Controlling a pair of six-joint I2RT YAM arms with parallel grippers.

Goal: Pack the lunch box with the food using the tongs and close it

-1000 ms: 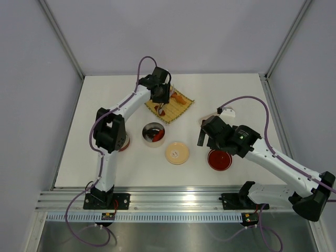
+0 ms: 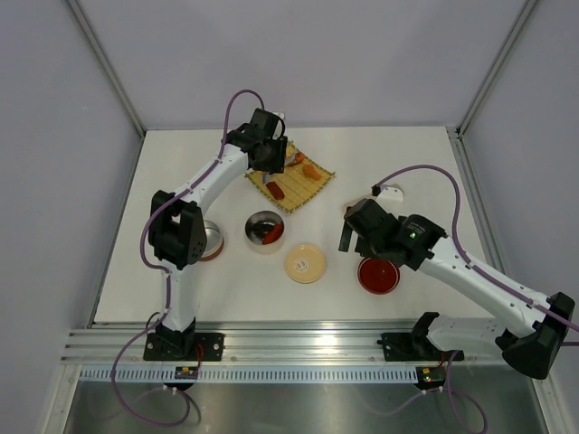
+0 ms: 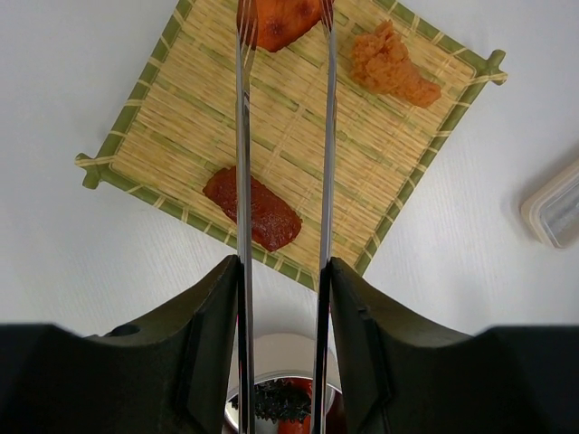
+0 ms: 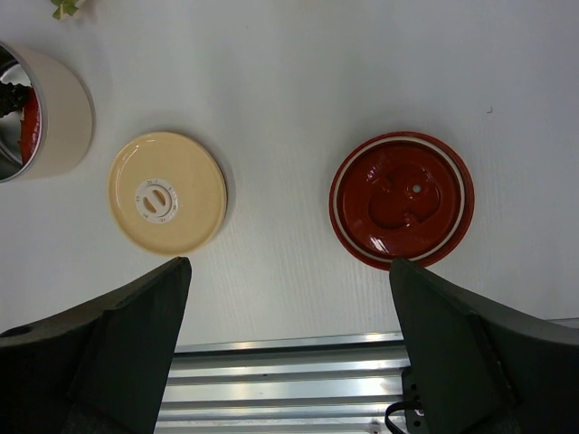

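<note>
My left gripper, holding long metal tongs, is part open over the bamboo mat (image 3: 172, 90); the tong tips are at an orange food piece (image 3: 280, 27). A fried lump (image 3: 393, 68) and a brown piece (image 3: 253, 212) also lie on the mat. A cream container (image 4: 59, 117) with dark and red food stands below the mat in the top view. My right gripper is open and empty above the cream lid (image 4: 181, 226) and the red lid (image 4: 398, 208).
A steel-rimmed container (image 2: 213, 237) stands at the left, partly under the left arm. A clear box (image 3: 556, 208) lies to the mat's right. Bare table surrounds the lids.
My left arm has moved toward the upper left of the top view, away from the brown piece toward the mat's far corner. The right arm has not moved.
</note>
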